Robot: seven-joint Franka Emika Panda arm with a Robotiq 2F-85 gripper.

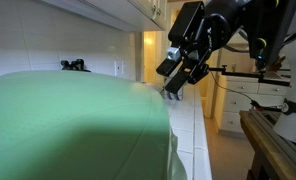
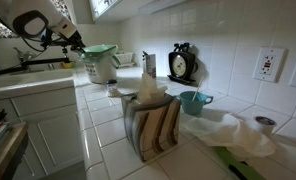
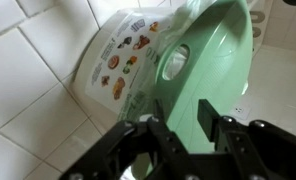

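Note:
A large green lid [image 1: 78,125] fills the lower left of the first exterior view, very close to that camera. In the second exterior view, the green lid [image 2: 98,50] sits at the top of a pale bin [image 2: 101,70] on the far counter. My gripper [image 2: 79,47] is at the lid's left side there. From the wrist, the lid [image 3: 203,75] shows an oval opening, with the bin's food-picture label [image 3: 123,60] beside it. Green lid material lies between the dark fingers, which are shut on it; the exact contact is partly hidden.
White tiled counter [image 2: 108,130] runs beside the bin. A patterned tissue box [image 2: 153,125], a teal cup [image 2: 193,102], crumpled white paper [image 2: 223,130] and a black stand [image 2: 183,65] occupy it. Cabinets [image 1: 123,12] hang above.

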